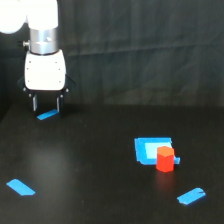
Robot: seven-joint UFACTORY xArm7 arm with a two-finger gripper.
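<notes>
At the upper left hangs my white gripper [46,103], pointing down. Its two dark fingers stand apart, and no object shows between them. A red block [165,160] lies well to the right and nearer the camera. It overlaps the front right part of a blue-bordered marking [143,145] with a white middle, partly covering it from view. Whether the block rests fully inside the marking I cannot tell.
A blue strip [47,115] lies just below the gripper. Two more are on the dark table: a left strip [20,187] and a right strip [191,196]. The table's middle is clear. A dark curtain [140,50] closes off the back.
</notes>
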